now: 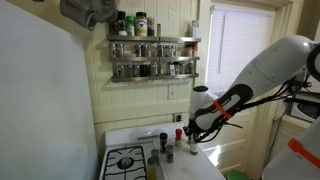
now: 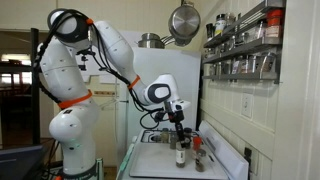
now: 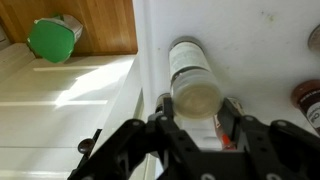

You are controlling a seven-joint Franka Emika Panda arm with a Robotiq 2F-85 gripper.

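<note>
A white bottle with a pale cap point(image 3: 197, 98) is between the fingertips of my gripper in the wrist view, and the fingers are shut on it. From the second exterior view, the pale bottle point(image 2: 180, 157) hangs or stands right below the gripper point(image 2: 180, 138), over the white counter. The first exterior view has the gripper point(image 1: 194, 137) at the counter's right part, with the bottle point(image 1: 193, 148) under it. Whether the bottle's base touches the counter cannot be told.
Several small spice jars point(image 1: 163, 142) stand close by on the counter, left of the gripper. Further left is a gas stove point(image 1: 126, 160). Shelves of jars point(image 1: 140, 70) line the wall above. A green-lidded jar point(image 3: 55, 40) lies off to the side, over wood.
</note>
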